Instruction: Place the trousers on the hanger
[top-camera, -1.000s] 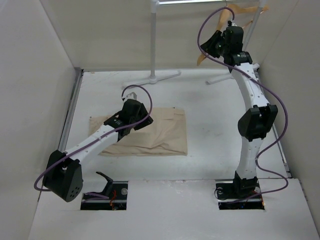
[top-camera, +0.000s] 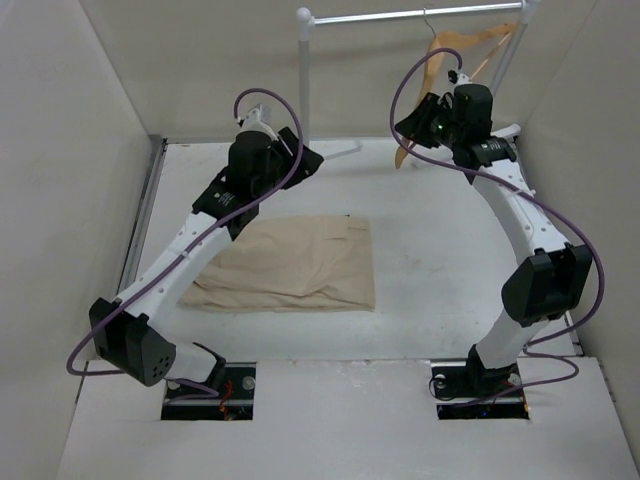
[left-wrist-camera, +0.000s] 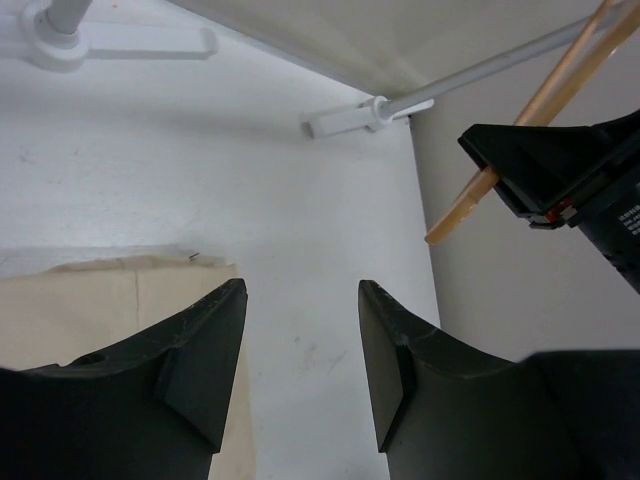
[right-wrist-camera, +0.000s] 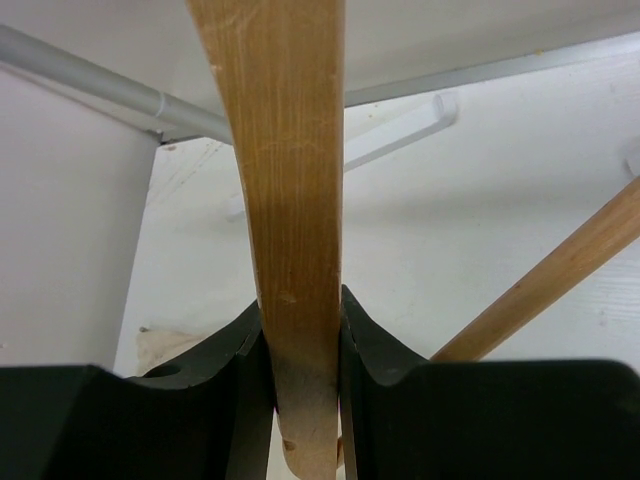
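The beige trousers (top-camera: 320, 260) lie flat and folded on the white floor; the left arm covers part of them in the top view. A wooden hanger (top-camera: 433, 70) is up at the rail, its metal hook (top-camera: 428, 18) at the bar. My right gripper is shut on one wooden arm of the hanger, close to that arm's lower end. Raised above the far edge of the trousers, my left gripper stands open with nothing between its fingers. In the left wrist view the trousers (left-wrist-camera: 190, 300) show below and to the left, partly hidden by the left finger.
A white rail (top-camera: 370, 17) crosses the back on two posts, the left post (top-camera: 305, 80) close to my left gripper. White feet (top-camera: 345, 150) of the rack rest on the floor. Clear floor lies right of the trousers, between grey walls.
My left gripper has risen from over the trousers and moved towards the back. The rail and hanger have shifted slightly towards the front, along with my right gripper, which stays shut on the hanger.
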